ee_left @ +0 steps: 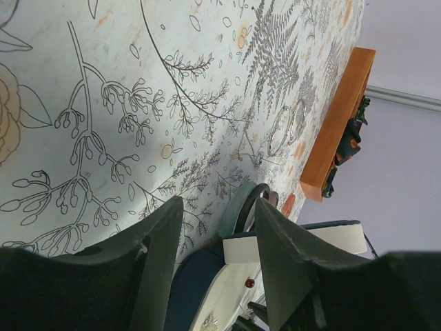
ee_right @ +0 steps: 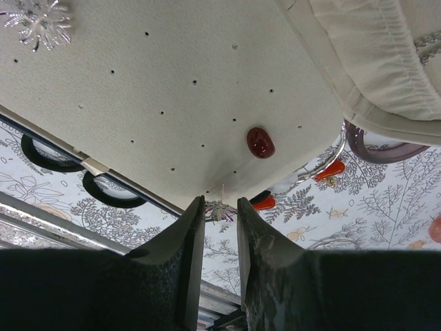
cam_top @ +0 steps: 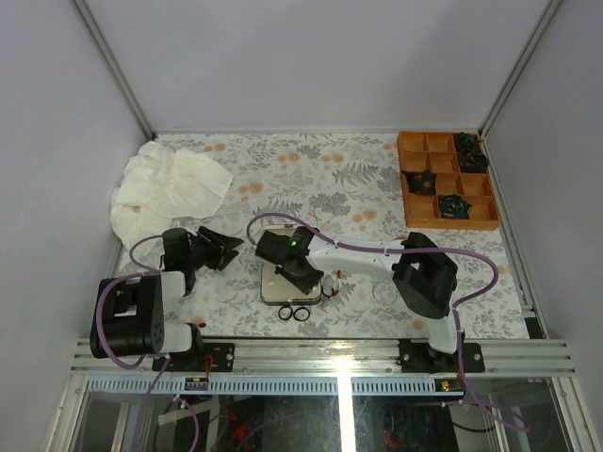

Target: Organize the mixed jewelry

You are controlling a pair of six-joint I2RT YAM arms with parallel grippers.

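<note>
My right gripper is shut on a small silver sparkly jewelry piece [ee_right: 220, 211] with a thin pin pointing up, over the lower edge of a cream jewelry case [ee_right: 165, 131]. On the case's lining sit a dark red oval stone [ee_right: 260, 143] and a silver spiky flower-shaped piece [ee_right: 41, 22]. Two black rings [ee_right: 114, 193] lie just outside that edge. To the left of the case, my left gripper stands open above the patterned cloth, nothing between its fingers.
At the back right stands a wooden compartment box [cam_top: 452, 223] with dark pouches [cam_top: 453, 205] in some compartments. Crumpled white cloth [cam_top: 170, 188] lies at the back left. Bracelets [cam_top: 330, 285] are beside the case's right side. The back middle is free.
</note>
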